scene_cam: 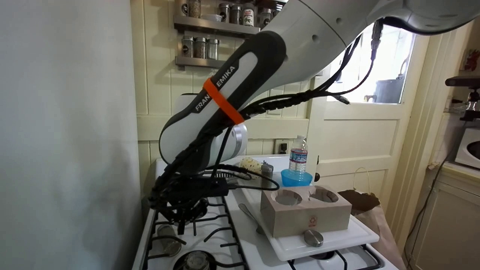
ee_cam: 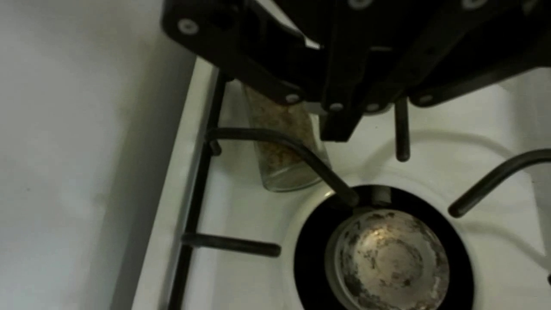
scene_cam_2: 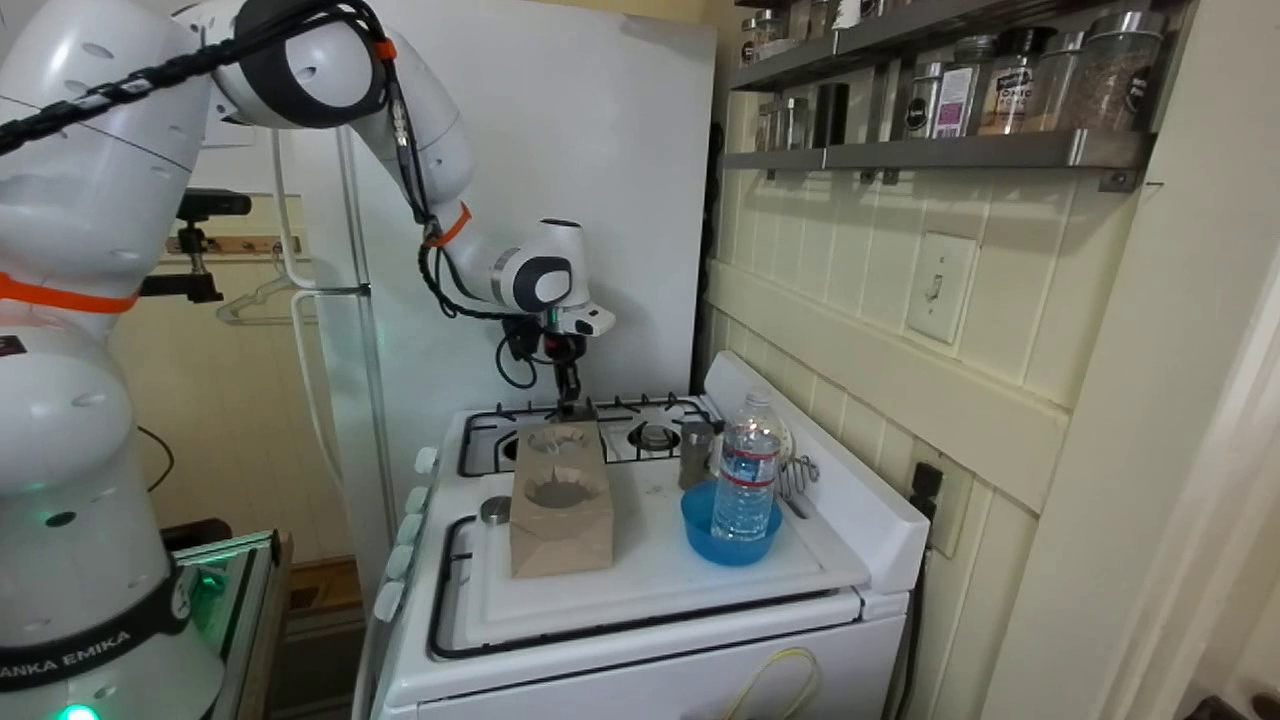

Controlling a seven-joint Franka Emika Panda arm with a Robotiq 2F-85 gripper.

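Note:
A glass jar of brown spice (ee_cam: 281, 134) lies on its side on the white stove top, partly beneath a curved grate prong. My gripper is shut above the stove in the wrist view, its fingertips together with nothing between them. The jar is outside the fingers, to their left in that view, and its upper end is hidden behind the gripper's linkage. In exterior view 1 the jar (scene_cam: 169, 240) shows through the grate, below the gripper (scene_cam: 181, 227). From exterior view 2, the gripper (scene_cam_2: 569, 396) hangs over the far burners, and the jar cannot be made out.
Black grate prongs (ee_cam: 232, 243) and a round burner (ee_cam: 392, 261) surround the jar. A pale wall-like surface (ee_cam: 67, 155) rises close on the left. A cardboard holder with two round openings (scene_cam: 306, 218), a metal lid (scene_cam: 313, 238) and a bottle (scene_cam: 298, 155) in a blue bowl stand to the right.

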